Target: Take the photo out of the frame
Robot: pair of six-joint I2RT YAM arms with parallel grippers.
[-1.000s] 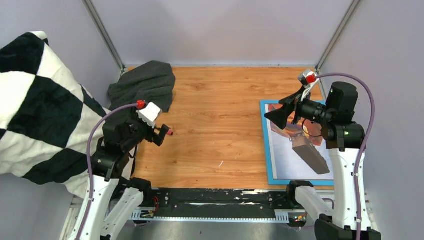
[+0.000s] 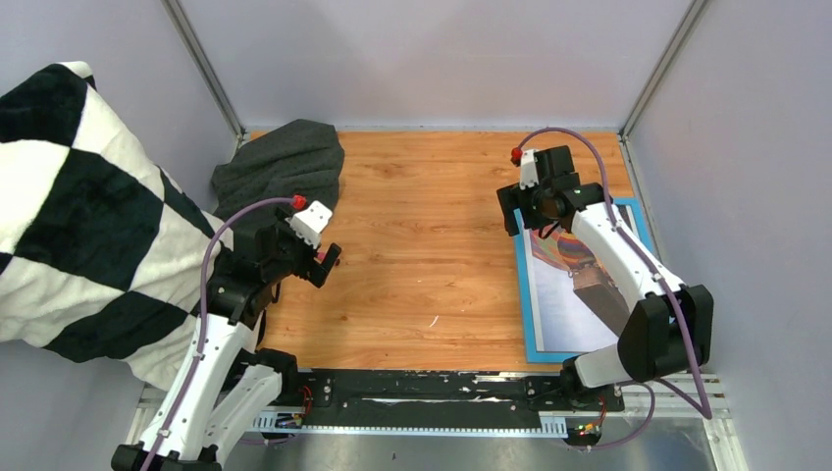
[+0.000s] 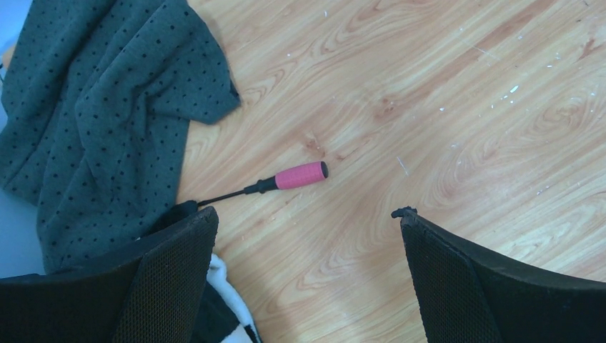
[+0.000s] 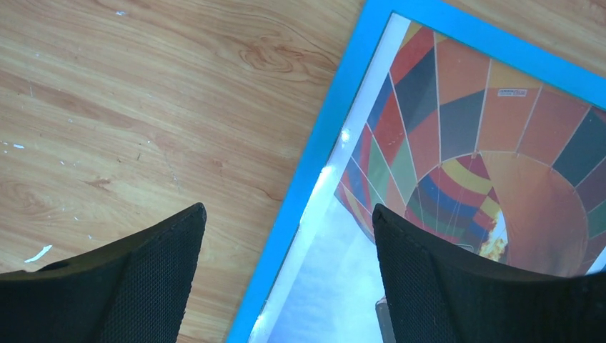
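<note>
A blue photo frame (image 2: 522, 294) with a hot-air balloon photo (image 4: 464, 121) lies at the right of the table. My right gripper hangs over the frame's upper-left part, its fingers apart on either side of the left border with nothing between them. My left gripper is open over the table's left side, above a pink-handled screwdriver (image 3: 300, 175), holding nothing.
A dark grey cloth (image 2: 275, 167) lies at the back left, and a black-and-white checked blanket (image 2: 88, 226) drapes over the left side. The middle of the wooden table (image 2: 422, 255) is clear.
The right arm has swung down and toward the back, bringing its gripper to the frame's upper-left region. The left gripper has shifted slightly to the right.
</note>
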